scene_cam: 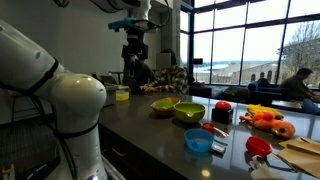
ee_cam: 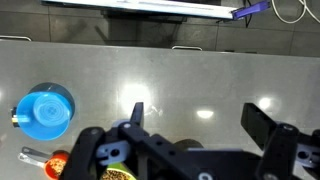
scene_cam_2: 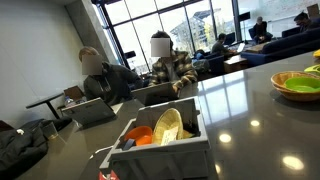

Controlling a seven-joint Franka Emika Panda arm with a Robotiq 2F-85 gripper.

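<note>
My gripper is open high above the dark table, and only bare tabletop shows between its fingers in the wrist view. In exterior view 1 it hangs at the upper left, clear of every object. A blue bowl (scene_cam: 198,142) stands near the table's front edge, with a red bowl (scene_cam: 258,145) to its right. Farther back are a green bowl (scene_cam: 188,112) and a woven basket (scene_cam: 165,104). The wrist view has the blue bowl (ee_cam: 45,112) at its left and a small red-orange item (ee_cam: 56,163) below it.
Orange toys (scene_cam: 275,124), a red item (scene_cam: 222,106) and a folded brown paper bag (scene_cam: 302,154) occupy the right side. A grey bin (scene_cam_2: 165,158) holds an orange item and a tan bowl (scene_cam_2: 168,126). People sit with laptops behind it. Bare table lies beneath the gripper.
</note>
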